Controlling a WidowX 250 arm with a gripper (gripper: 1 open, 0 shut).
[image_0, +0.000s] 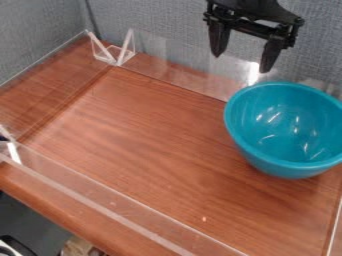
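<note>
My black gripper (243, 52) hangs high at the top of the view, right of centre, with its two fingers apart and nothing between them. It is above and behind a large teal bowl (283, 130), which stands upright at the right side of the wooden surface.
Clear plastic walls edge the wooden surface (127, 150), with a small white frame (111, 55) at the back left corner. Grey padded walls stand behind and at left. The middle and left of the surface are clear. Dark items lie beyond the near left edge.
</note>
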